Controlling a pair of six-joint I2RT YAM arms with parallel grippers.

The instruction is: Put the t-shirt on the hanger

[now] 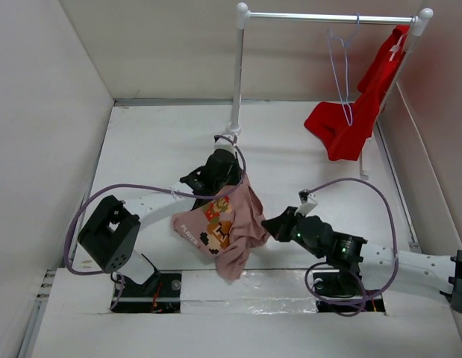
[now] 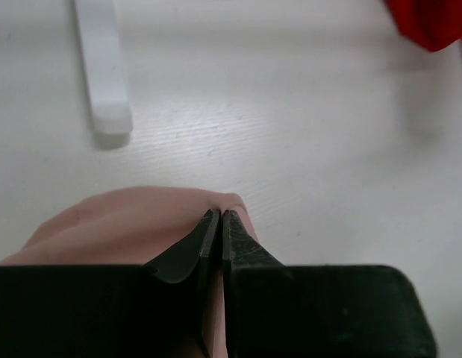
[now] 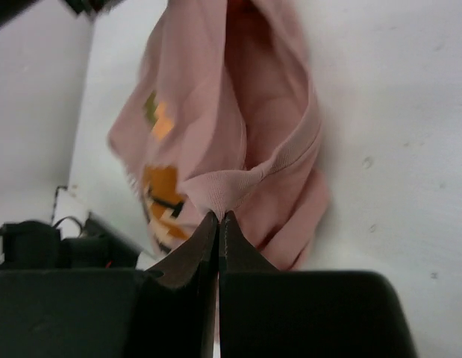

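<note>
The pink t-shirt [image 1: 234,231], printed with pixel figures, lies crumpled on the white floor, partly under my left arm. My left gripper is shut with a raised fold of pink cloth at its fingertips, at the shirt's upper part. My right gripper [image 1: 266,224] is at the shirt's right side; in the right wrist view its shut fingertips [image 3: 210,237] meet a pink fold. A light-blue hanger [image 1: 348,112] hangs empty from the rail [image 1: 305,16].
A red garment [image 1: 350,130] hangs at the right end of the rack. The rack's left post [image 1: 236,74] stands behind my left gripper. Bare floor lies at the back left and between the shirt and the red garment.
</note>
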